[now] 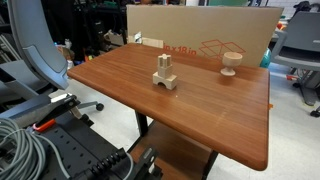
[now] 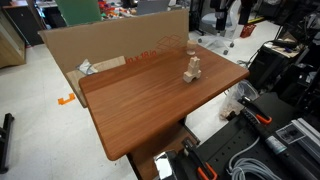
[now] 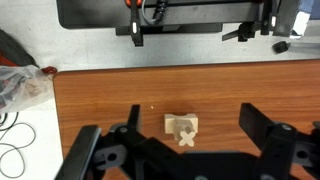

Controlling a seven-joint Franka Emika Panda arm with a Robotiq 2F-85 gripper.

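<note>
A small stack of pale wooden blocks [image 1: 164, 73] stands on the brown table [image 1: 215, 110], with a wider bottom piece and a narrow upright top. In exterior view 2 the same stack [image 2: 192, 70] sits toward the table's right side. Seen from above in the wrist view, the block stack [image 3: 182, 126] lies between the fingers' sides of the picture. My gripper is open, its dark fingers wide apart and empty; the stack is well below, on the tabletop. A pale goblet-like cup [image 1: 231, 63] stands near the table's back right in exterior view 1.
A cardboard panel [image 1: 205, 28] stands upright along the table's back. Coiled grey cables [image 1: 20, 145] and dark base equipment [image 2: 285, 140] lie in front of it. In the wrist view a clear plastic bag [image 3: 28, 88] is beside the table. Much of the tabletop is bare.
</note>
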